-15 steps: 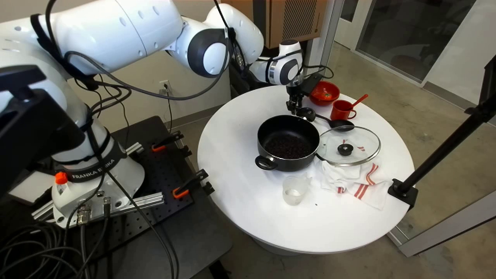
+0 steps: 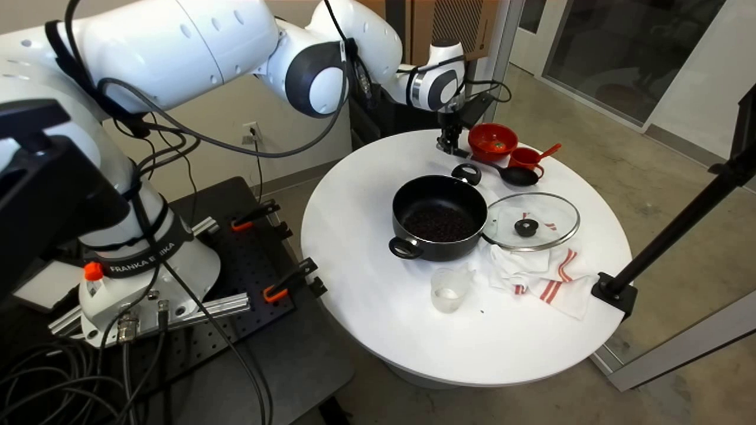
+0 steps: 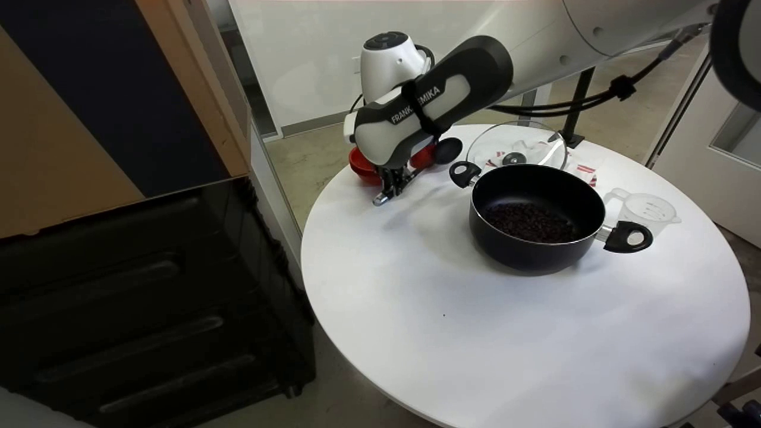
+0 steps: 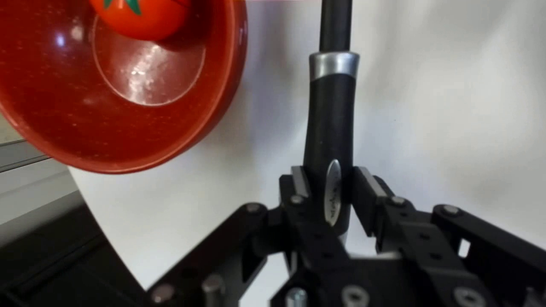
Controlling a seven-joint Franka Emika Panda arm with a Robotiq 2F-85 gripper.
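In the wrist view my gripper is shut on the black handle of a ladle (image 4: pixel 331 123), which has a silver collar and a small silver oval. The ladle's dark bowl (image 2: pixel 519 176) shows in exterior view 1, beside the red mug (image 2: pixel 525 159). Just left of the handle in the wrist view sits a red bowl (image 4: pixel 215 102) with a tomato (image 4: pixel 148 20) inside; handle and bowl are apart. The ladle touches the table. A black pot (image 3: pixel 538 249) holding dark beans (image 3: pixel 531 222) stands in the middle of the table.
A glass lid (image 2: pixel 525 227) lies partly over a red-striped white cloth (image 2: pixel 560 280), right of the pot. A clear measuring cup (image 2: pixel 447 290) stands in front. One red utensil (image 2: pixel 551 151) leans in the mug. The table's left and near parts (image 3: pixel 456 356) are otherwise bare.
My gripper has moved back, away from the pot and towards the red bowl. The ladle has moved back with it, its bowl now closer to the mug. Pot and lid are unmoved.
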